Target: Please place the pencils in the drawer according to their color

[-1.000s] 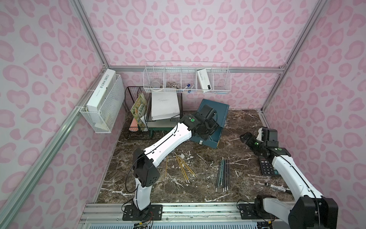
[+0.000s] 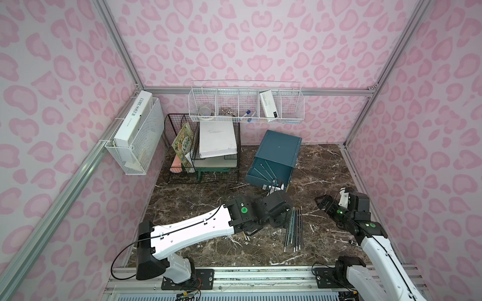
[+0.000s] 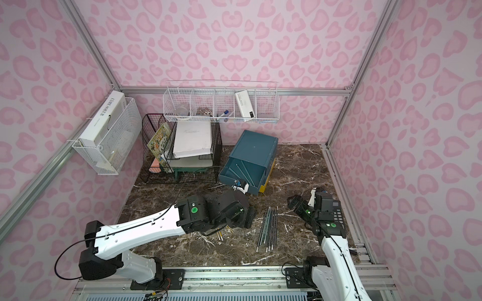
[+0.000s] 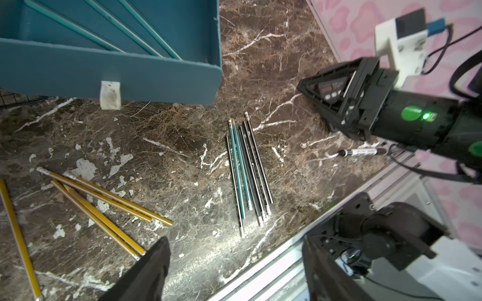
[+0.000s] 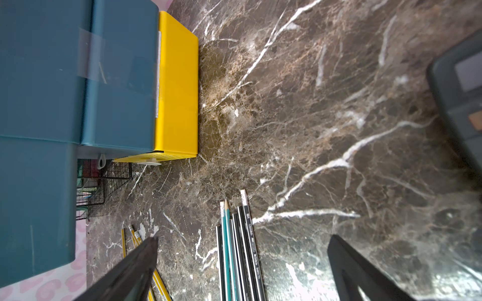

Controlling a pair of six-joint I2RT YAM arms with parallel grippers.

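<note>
The blue drawer stands pulled out, with three teal pencils inside it. On the marble table below it lies a bundle mixing teal pencils and black pencils. Several yellow pencils are spread further left. Open and empty, my left gripper hovers above the table, facing the mixed bundle. My right gripper is also open with nothing between its fingers, to the right of the bundle. In the top left view the left arm hides the yellow pencils.
A yellow drawer sits under the blue one. At the right are a calculator and a marker. A black wire rack stands back left. Bare table lies between the drawers and calculator.
My left gripper has come away from over the blue drawer, toward the table's front near the mixed bundle. The right arm has shifted slightly forward, covering more of the calculator.
</note>
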